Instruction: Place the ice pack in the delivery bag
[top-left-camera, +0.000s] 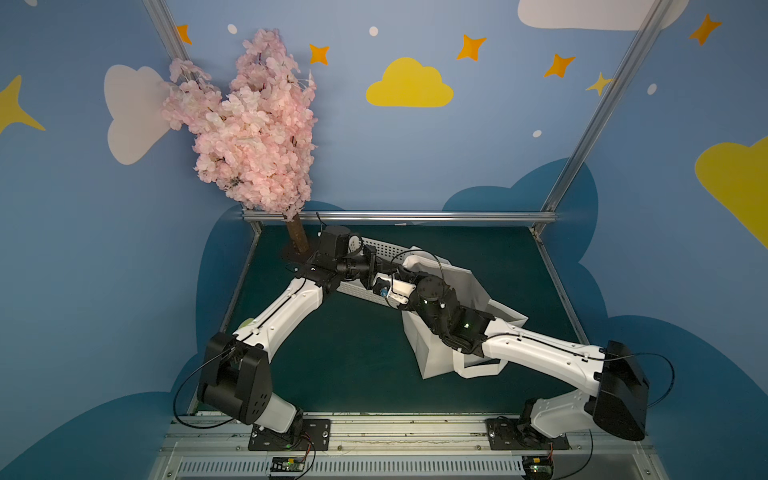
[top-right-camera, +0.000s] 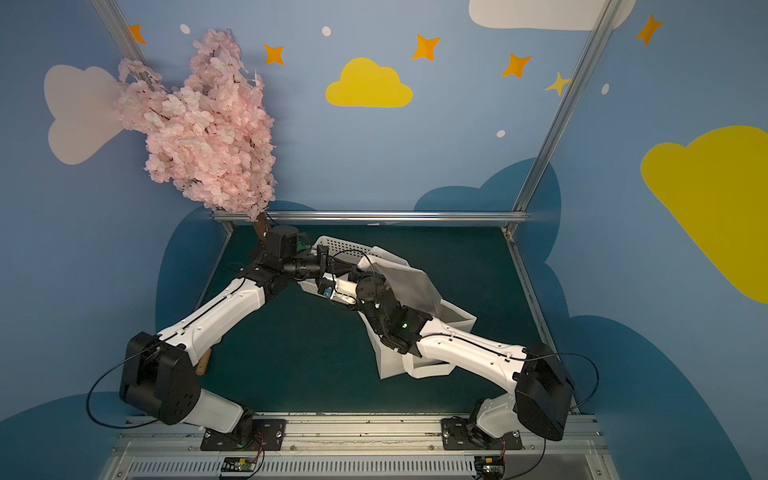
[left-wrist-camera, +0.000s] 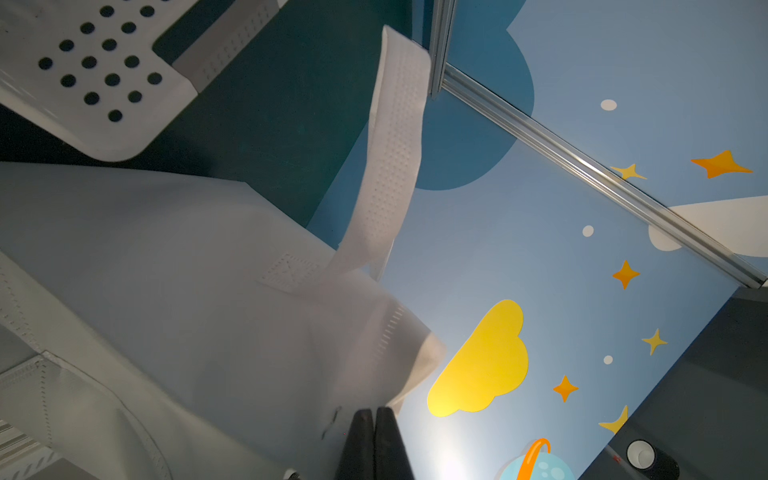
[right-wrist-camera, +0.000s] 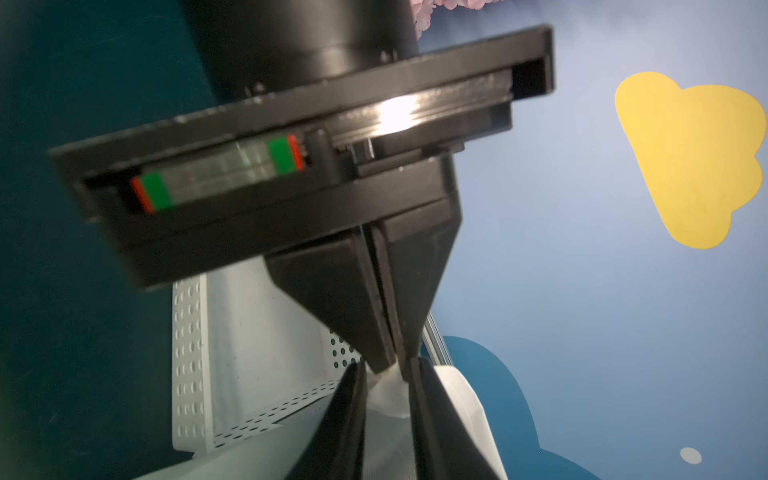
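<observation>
A light grey delivery bag (top-left-camera: 425, 352) stands on the table right of centre, its top folded and a handle (left-wrist-camera: 388, 152) raised. At its rear left corner both grippers meet. My left gripper is shut at the bag's fabric; in the right wrist view a bit of pale fabric shows at its tips. My right gripper is part open around that corner, just below the left gripper's fingertips; whether it touches the fabric is unclear. I cannot make out an ice pack in these views.
A white perforated basket (top-right-camera: 336, 246) lies behind and left of the bag. A pink blossom tree (top-left-camera: 256, 136) stands at the back left, behind the left arm. The front left of the table (top-left-camera: 344, 360) is clear except for a brown object at the left edge, partly hidden by the left arm.
</observation>
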